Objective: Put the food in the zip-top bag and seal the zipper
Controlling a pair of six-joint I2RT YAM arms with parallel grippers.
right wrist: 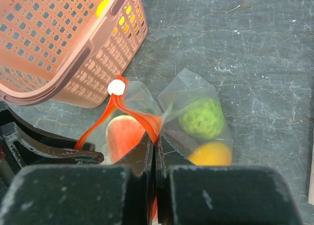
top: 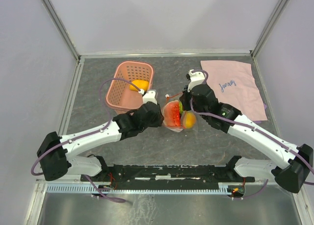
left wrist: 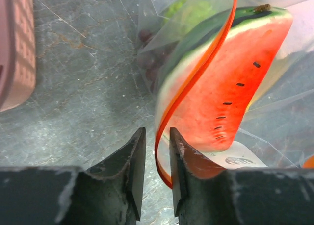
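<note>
The clear zip bag holds a watermelon slice (left wrist: 230, 83), a green fruit and an orange-yellow fruit; dark grapes show faintly in the left wrist view. My left gripper is at the bag's orange zipper (left wrist: 194, 75), the strip running between its part-open fingers; whether it grips the strip I cannot tell. My right gripper is shut on the zipper at the bag's top, above the food.
A pink basket (top: 115, 95) with a yellow item (top: 139, 85) stands behind my left arm. A pink cloth (top: 235, 87) lies at the back right. Bare grey surface lies around the bag.
</note>
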